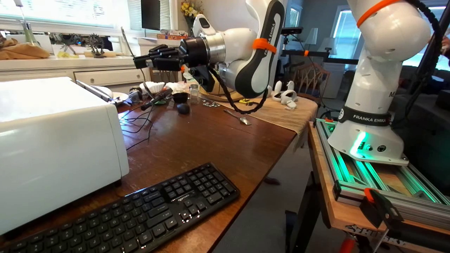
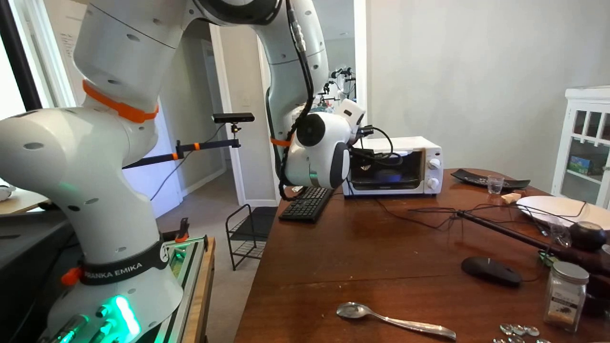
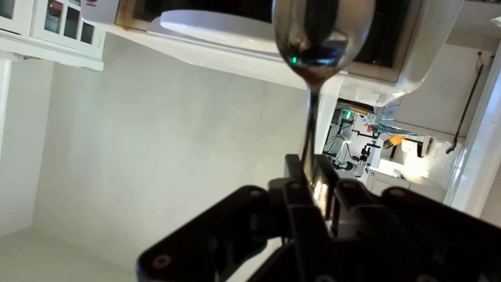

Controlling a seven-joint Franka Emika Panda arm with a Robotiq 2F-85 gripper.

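In the wrist view, my gripper is shut on the handle of a shiny metal spoon (image 3: pixel 313 110); its bowl extends away from the fingers, toward the top of the picture. Exterior view 1 has the gripper (image 1: pixel 139 63) raised above the table, level with the white oven's top or higher, and the spoon as a thin line rising from the fingertips. Behind the spoon's bowl in the wrist view is the white toaster oven (image 3: pixel 206 56) with its dark front. The arm partly hides the gripper in exterior view 2.
A second spoon (image 2: pixel 411 325) lies on the wooden table. The oven (image 2: pixel 432 151) stands beside a black keyboard (image 2: pixel 307 204). Cables, a mouse (image 2: pixel 490 270), a spice jar (image 2: pixel 566 297) and a white plate (image 2: pixel 563 206) occupy the far side. Mid-table is mostly clear.
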